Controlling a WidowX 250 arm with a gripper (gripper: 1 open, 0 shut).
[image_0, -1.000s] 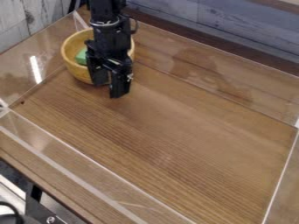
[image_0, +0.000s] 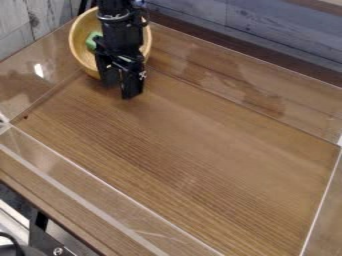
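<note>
My black gripper (image_0: 123, 76) hangs in the upper left of the camera view, open, at the front of an orange bowl (image_0: 143, 38) and partly hiding it. A small green object (image_0: 95, 40) shows inside the bowl behind the arm. Whether anything lies between the fingers is too small to tell.
The wooden table (image_0: 201, 170) is clear across the middle, right and front. A pale wall borders it at the back and left. Dark fittings sit below the table's edge at the lower left.
The gripper has moved a little back and to the left, and the bowl has moved back too.
</note>
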